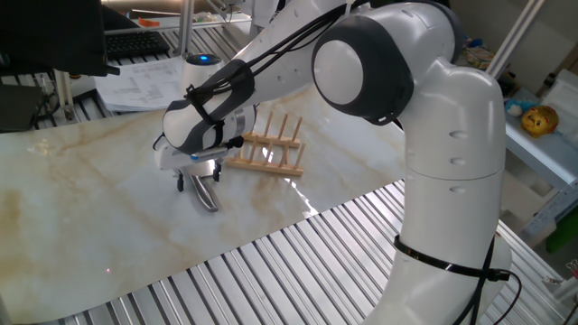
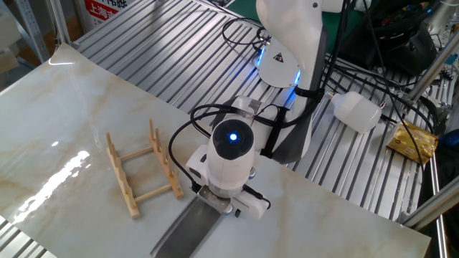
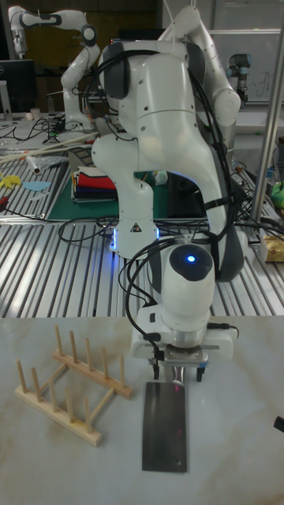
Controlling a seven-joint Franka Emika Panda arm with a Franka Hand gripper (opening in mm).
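Note:
A metal cleaver with a broad dark blade [image 3: 164,429] lies flat on the marbled tabletop. Its silver handle [image 1: 207,197] shows just below my gripper [image 1: 199,183] in the first exterior view. My gripper [image 3: 178,379] points down over the handle end, its two dark fingers [image 3: 155,368] wide apart, one on each side. From the third view, the handle appears in the gap, with space left on both sides. Whether the fingertips touch the table cannot be told. In the second view, the gripper body hides the handle, and only the blade [image 2: 188,231] shows clearly.
A wooden rack with upright pegs [image 3: 52,405] stands close beside the cleaver and gripper. Open tabletop [image 1: 81,226] lies on the other side. Slatted metal rails [image 2: 143,57] border the table toward the arm's base. A dark object [image 3: 280,424] sits at the table's right edge.

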